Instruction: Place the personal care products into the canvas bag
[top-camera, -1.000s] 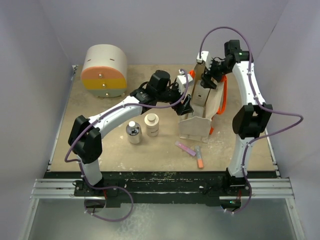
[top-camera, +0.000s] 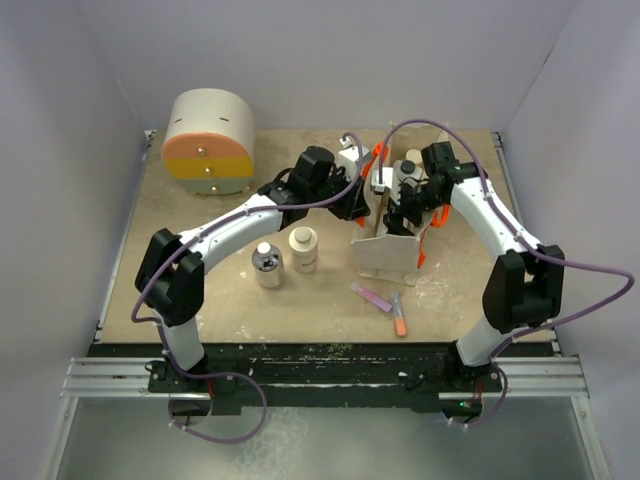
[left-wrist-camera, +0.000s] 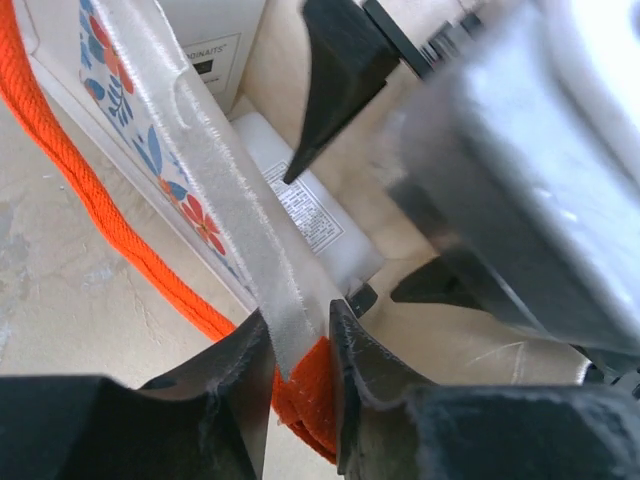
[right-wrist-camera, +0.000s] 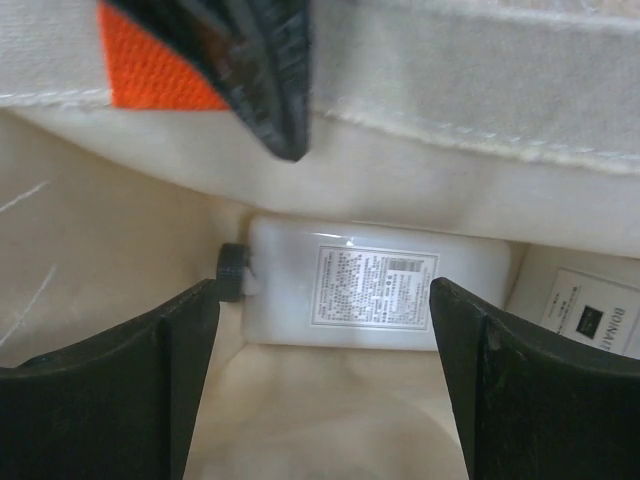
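The canvas bag (top-camera: 386, 260) stands right of centre. My left gripper (top-camera: 356, 208) is at its left rim; in the left wrist view its fingertips (left-wrist-camera: 301, 330) are close together around the rim and orange strap, hard to tell if tight. My right gripper (top-camera: 398, 214) is down in the bag mouth, fingers apart in the right wrist view. Inside lie a white bottle (right-wrist-camera: 370, 285) with a label and a white box (right-wrist-camera: 575, 300). A silver bottle (top-camera: 268, 268) and a cream bottle (top-camera: 304, 255) stand on the table.
A pink tube (top-camera: 371, 296) and an orange tube (top-camera: 399, 317) lie in front of the bag. A small drawer cabinet (top-camera: 208, 140) stands at back left. The table's left front is clear.
My right gripper has moved toward the front and down, deeper over the bag's middle. My left gripper has shifted slightly left at the rim.
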